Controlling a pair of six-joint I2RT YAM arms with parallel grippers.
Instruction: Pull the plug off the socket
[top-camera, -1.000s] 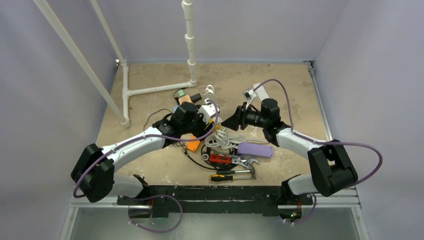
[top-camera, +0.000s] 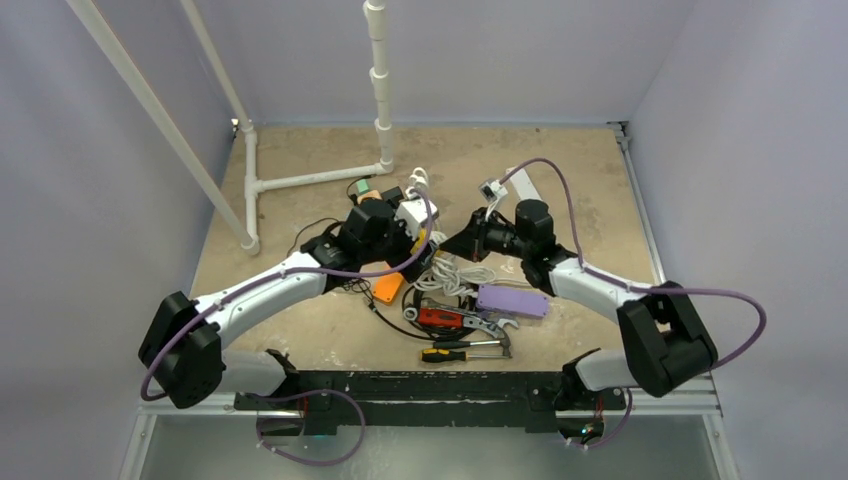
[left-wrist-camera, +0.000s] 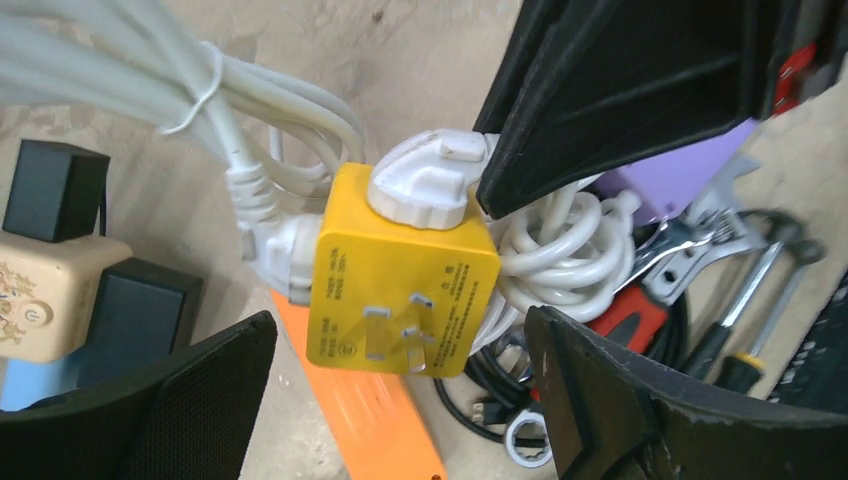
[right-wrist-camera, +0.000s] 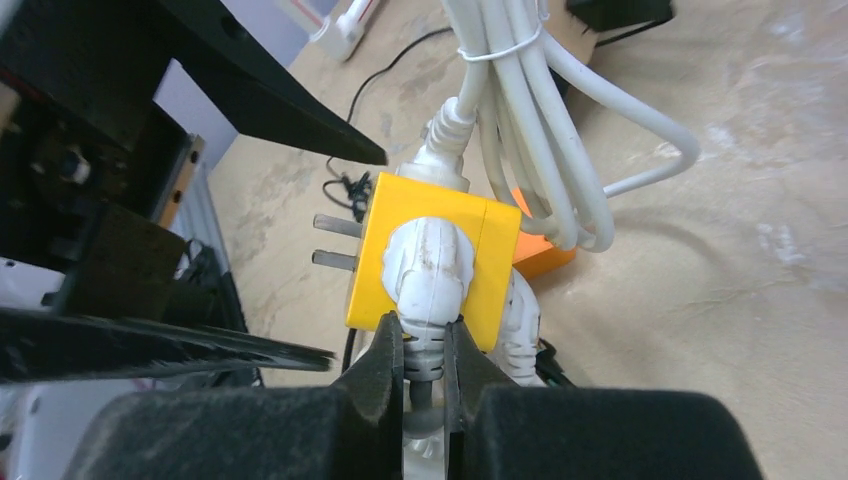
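Observation:
A yellow cube socket (left-wrist-camera: 400, 290) is held up off the table, its metal prongs bare in the left wrist view. A white plug (left-wrist-camera: 425, 180) sits in one face, and my right gripper is shut on its narrow cable end. Another white plug (right-wrist-camera: 440, 155) with bundled cord enters an adjacent side. My left gripper stands open, one finger (left-wrist-camera: 200, 400) on each side of the cube's lower part, with visible gaps. From the right wrist view, those open left fingers (right-wrist-camera: 180, 345) point at the pronged side without touching it.
Below lie an orange block (top-camera: 387, 288), coiled white cord (top-camera: 445, 278), a purple box (top-camera: 512, 300) and several tools, including a hammer (top-camera: 475, 344). White pipes (top-camera: 320, 178) stand at the back left. The table's right side is mostly clear.
My left gripper has shifted slightly and turned near the cube. The right arm moved a little left.

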